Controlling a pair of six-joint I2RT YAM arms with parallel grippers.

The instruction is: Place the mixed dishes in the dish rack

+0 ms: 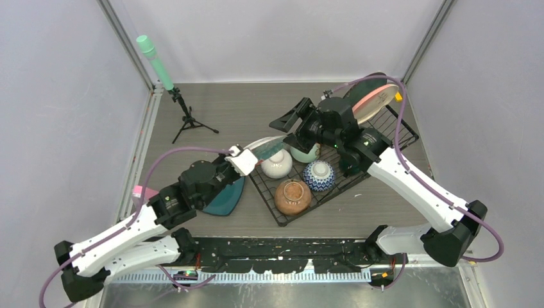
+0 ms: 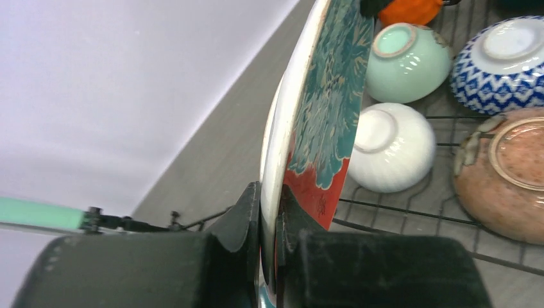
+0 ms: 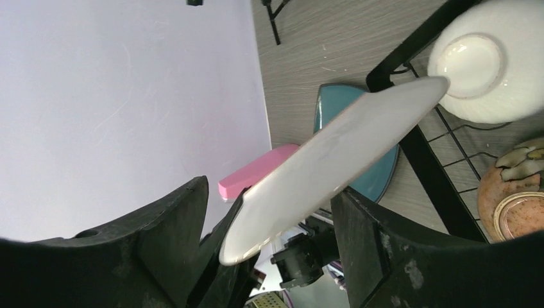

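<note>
A red plate with a teal flower [image 2: 321, 102] is held nearly upright in my left gripper, shut on its edge. In the top view the plate [image 1: 269, 146] is above the rack's left part, close to my right gripper [image 1: 285, 131]. In the right wrist view its pale edge [image 3: 333, 160] crosses between the open fingers of that gripper. The dish rack [image 1: 346, 185] holds a white bowl [image 1: 277, 165], a mint bowl [image 2: 407, 70], a blue-patterned bowl [image 1: 319, 176], a brown bowl [image 1: 292, 197], and upright plates [image 1: 375, 102] at the back right.
A teal square plate [image 1: 221, 202] lies left of the rack, with a pink object [image 3: 253, 172] farther left. A tripod with a green tube [image 1: 157, 64] stands at the back left. The table behind the rack is clear.
</note>
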